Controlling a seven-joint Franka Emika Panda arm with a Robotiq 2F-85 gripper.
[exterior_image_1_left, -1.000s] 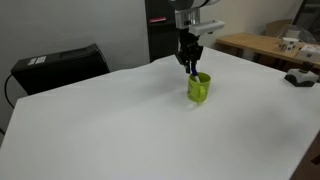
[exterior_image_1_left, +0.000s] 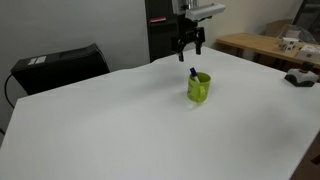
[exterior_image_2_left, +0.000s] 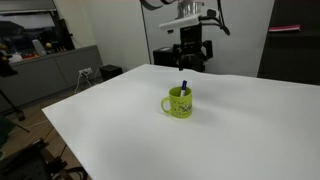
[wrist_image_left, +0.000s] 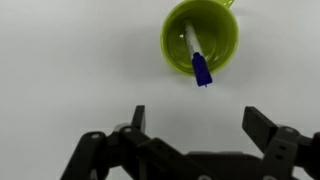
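A green mug (exterior_image_1_left: 199, 90) stands upright on the white table, its handle facing the front in exterior view 1. Inside it leans a white marker with a dark blue cap (wrist_image_left: 201, 70); the cap sticks out over the rim. My gripper (exterior_image_1_left: 190, 52) hangs above and behind the mug, clear of it. In the wrist view its two black fingers (wrist_image_left: 265, 130) are spread wide with nothing between them, and the mug lies beyond them at the top of the view. The gripper (exterior_image_2_left: 192, 66) is also above the mug in exterior view 2.
The white table (exterior_image_1_left: 110, 130) is bare around the mug. At its back left stands a black case (exterior_image_1_left: 60, 70). A wooden table (exterior_image_1_left: 262, 45) with several items is at the right, and a light-coloured device (exterior_image_1_left: 300, 77) sits at the right edge.
The gripper was lower, close to the marker cap, a second ago. Over the last second the gripper has risen, away from the cap; the mug looks unmoved.
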